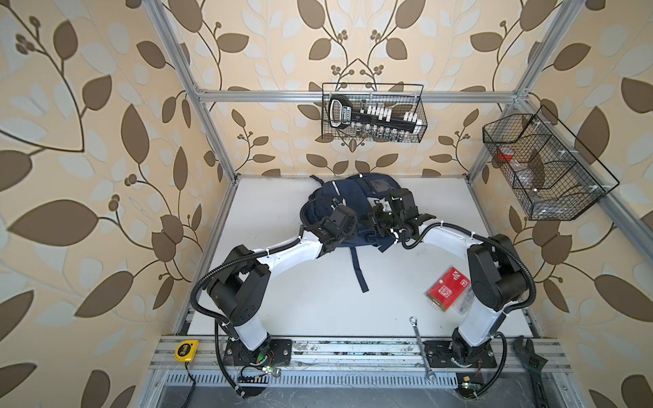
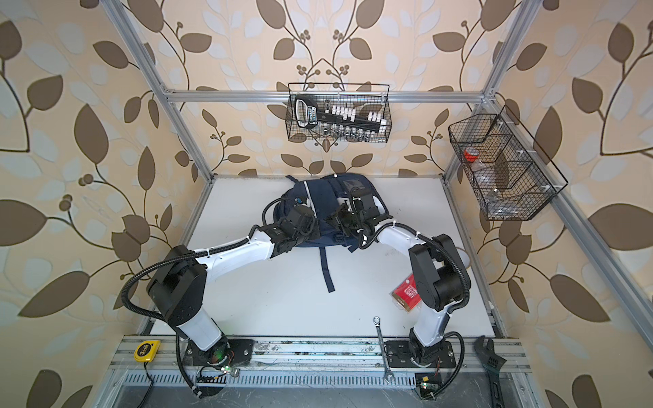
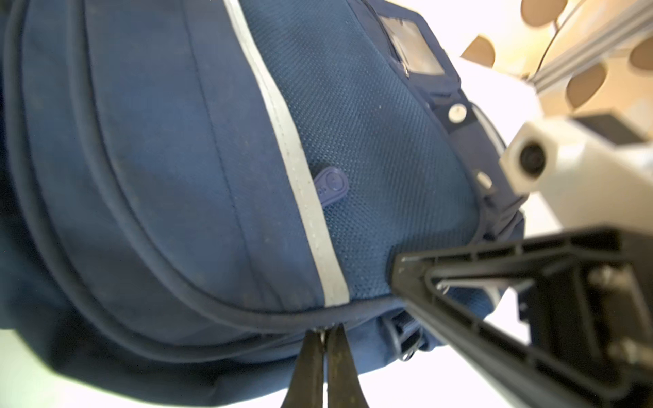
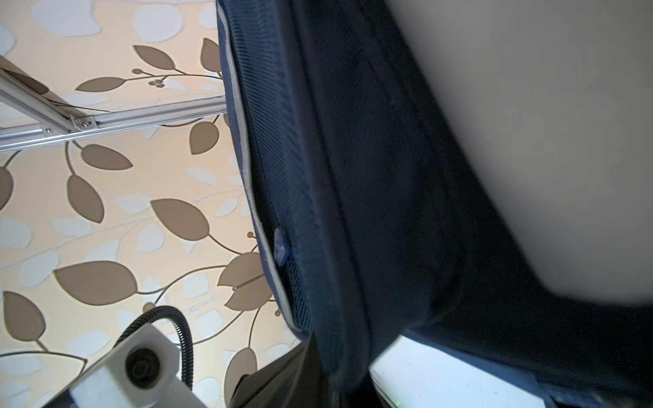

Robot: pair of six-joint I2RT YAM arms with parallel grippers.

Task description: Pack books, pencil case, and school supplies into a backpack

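Observation:
The navy backpack lies flat on the white table under both arms, with a grey reflective strip and a zip pull across its mesh. My left gripper is shut at the lower piped zip edge, perhaps pinching something thin there; its tips are partly hidden. My right gripper is at the bag's front right; in the right wrist view its fingertips are mostly hidden behind the bag's dark edge, so its state is unclear. A red pack lies at the front right beside a clear item.
A wrench lies across the front rail. Wire baskets hang on the back and right walls, holding various items. The table's left part and front middle are bare.

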